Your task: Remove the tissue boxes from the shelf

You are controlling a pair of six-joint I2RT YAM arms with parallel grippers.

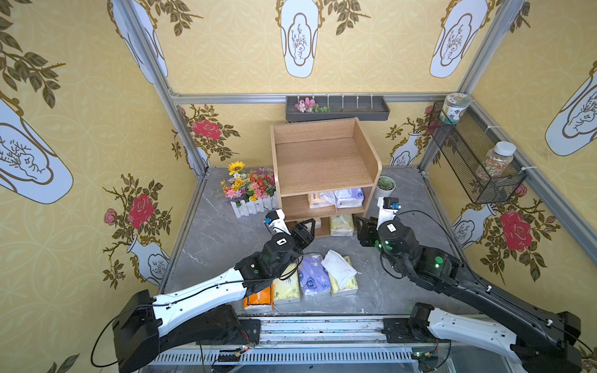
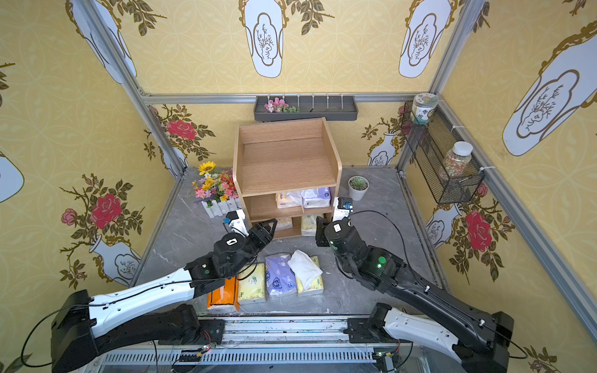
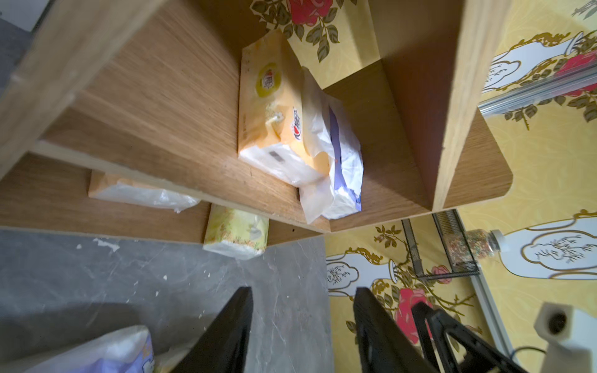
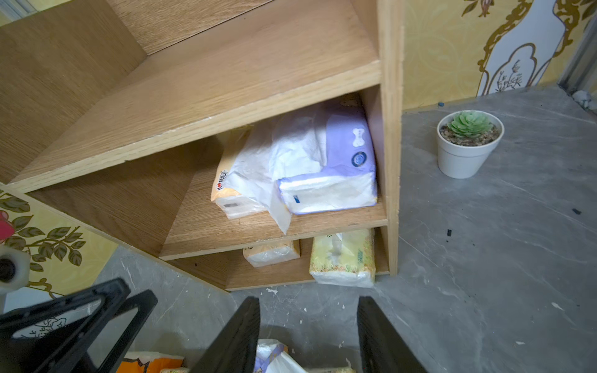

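On the wooden shelf's point(image 4: 205, 118) middle level, an orange tissue pack point(image 3: 270, 105) and a purple one point(image 4: 345, 149) stand side by side, white tissue hanging out between them. Below, on the bottom level, are another orange pack point(image 4: 271, 253) and a yellow-green one point(image 4: 342, 258). Part open, my left gripper is in front of the shelf's left part with nothing between its fingers. My right gripper, also parted and empty, stands before the shelf's right end. Along the front table edge lie orange point(image 2: 224, 295), yellow point(image 2: 252, 284), purple point(image 2: 281, 274) and tissue-topped yellow point(image 2: 311, 284) packs.
A potted succulent point(image 4: 467, 143) stands right of the shelf. Flowers in a white fence planter point(image 1: 248, 205) stand on its left. A wire basket point(image 1: 475, 155) with jars hangs on the right wall. Table to the right is clear.
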